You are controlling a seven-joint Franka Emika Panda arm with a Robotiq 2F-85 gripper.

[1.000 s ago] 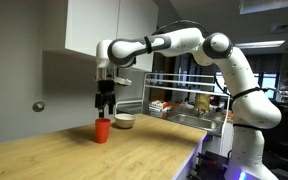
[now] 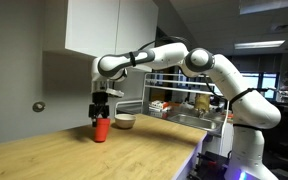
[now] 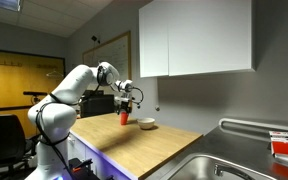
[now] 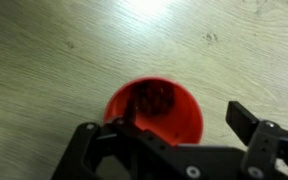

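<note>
A red cup (image 2: pixel 101 132) stands upright on the wooden table, and it also shows in the second exterior view as a small red cup (image 3: pixel 124 119). Seen from above in the wrist view, the open mouth of the cup (image 4: pixel 189 118) lies between and below the fingers; its inside is dark, and I cannot tell whether anything is in it. My gripper is open just above the cup. The left finger overlaps the cup's mouth in this view, while the right finger lies outside its right rim. Nothing is held.
A pale bowl (image 2: pixel 125 121) sits on the table behind and to the right of the cup. Farther right is a metal sink (image 3: pixel 206 168). White cabinets (image 2: pixel 104 25) hang overhead. The table's left part is clear.
The arm has come down and shifted slightly left, bringing the gripper closer over the cup. The cup and bowl stand where they were.
</note>
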